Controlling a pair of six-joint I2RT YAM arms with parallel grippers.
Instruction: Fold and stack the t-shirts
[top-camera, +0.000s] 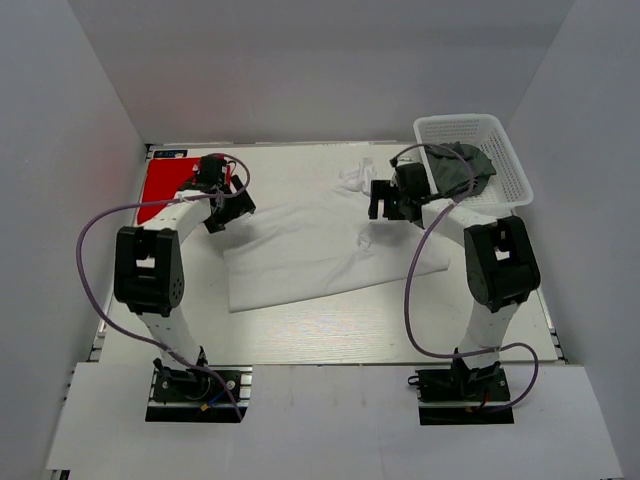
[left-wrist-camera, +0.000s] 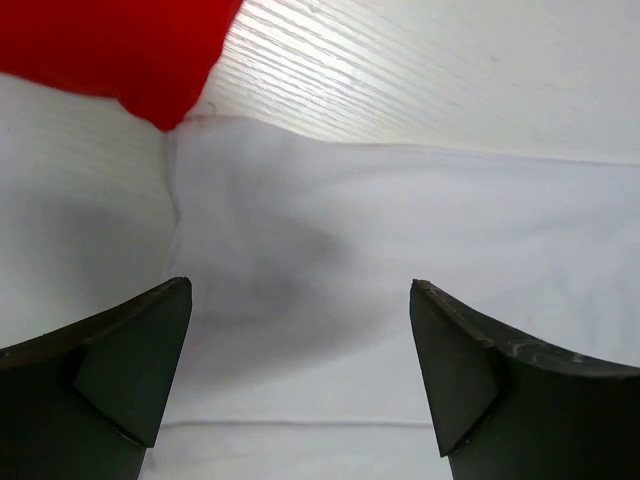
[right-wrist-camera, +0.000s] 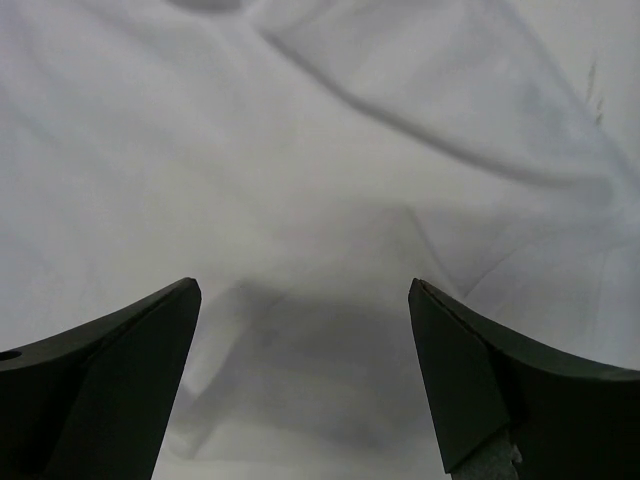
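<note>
A white t-shirt (top-camera: 300, 260) lies spread across the table, with a rumpled part at its upper right near the basket. My left gripper (top-camera: 232, 206) hovers open over the shirt's left end; in the left wrist view, white fabric (left-wrist-camera: 300, 240) lies beneath its parted fingers, beside red cloth (left-wrist-camera: 120, 50). My right gripper (top-camera: 388, 200) stands open over the shirt's right side; in the right wrist view, creased white fabric (right-wrist-camera: 250, 150) is below it, nothing held.
Folded red cloth (top-camera: 162, 185) lies at the table's back left. A white basket (top-camera: 512, 180) holding dark green cloth (top-camera: 470, 170) sits at the back right. Bare table (top-camera: 330, 330) shows in front of the shirt. Purple cables arch over both arms.
</note>
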